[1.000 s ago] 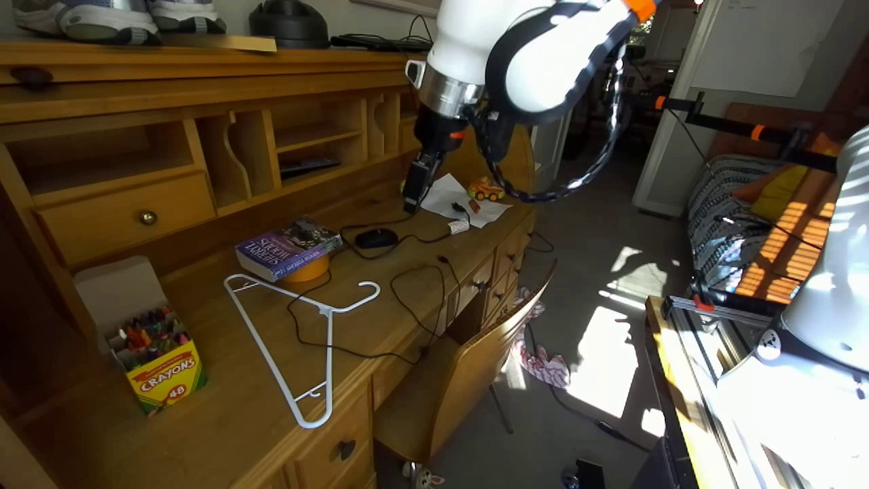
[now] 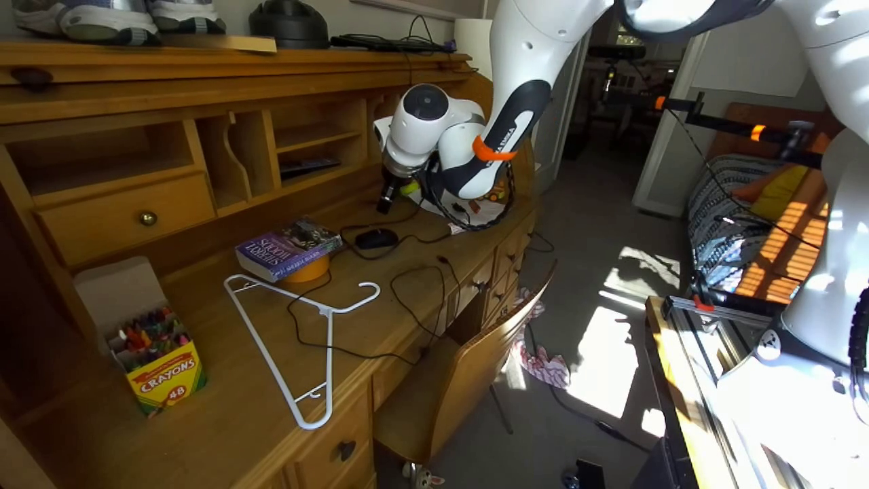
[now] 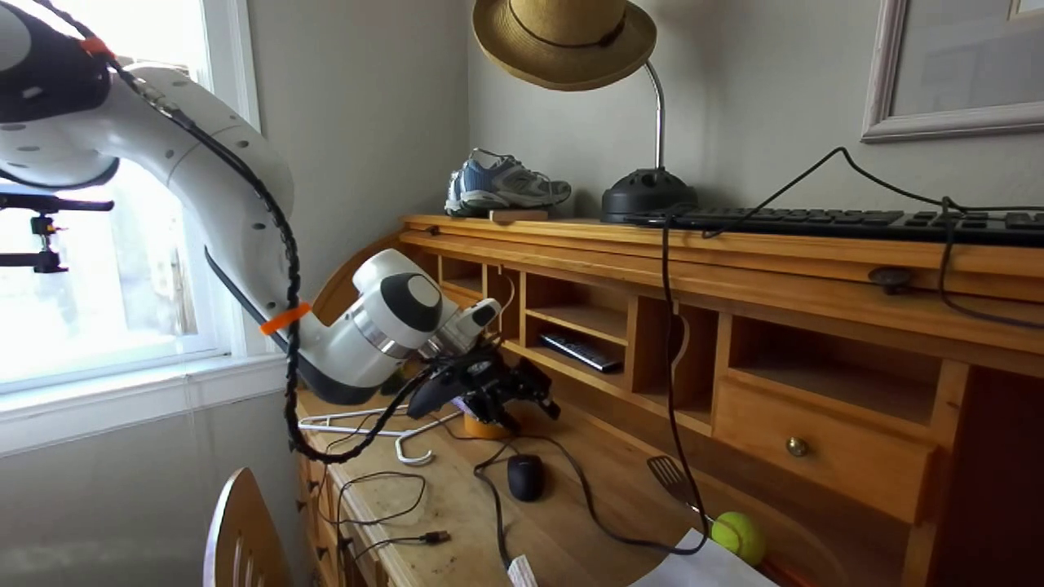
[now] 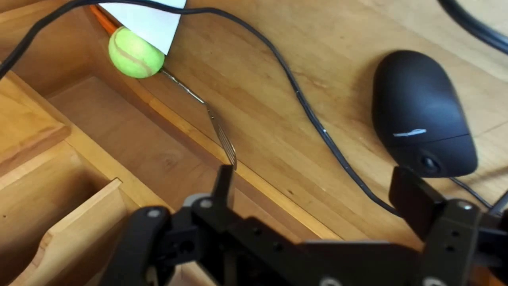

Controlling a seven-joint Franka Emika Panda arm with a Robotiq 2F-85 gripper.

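My gripper stands open above the desk, its two black fingers wide apart and nothing held between them. In the wrist view, a black mouse (image 4: 421, 112) lies beyond the right finger. A slotted metal utensil (image 4: 221, 128) points toward the left finger. Its other end runs under or behind a green tennis ball (image 4: 135, 52), beside a white sheet of paper (image 4: 152, 19). From the second exterior view the gripper (image 3: 519, 383) hangs in front of the cubbyholes, hiding much of the book and its orange support (image 3: 481, 427).
A white hanger (image 2: 328, 350), a purple book (image 2: 285, 248) and a crayon box (image 2: 167, 375) occupy the desk's other end. Black cables (image 3: 582, 479) loop across the top. Cubbies, one holding a remote (image 3: 581, 352), line the back. A chair (image 2: 456, 383) stands at the front.
My arm has come down and changed its pose; the wrist is now lower, slightly left in the first exterior view, and covers part of the paper and toy area. The desk objects look unmoved.
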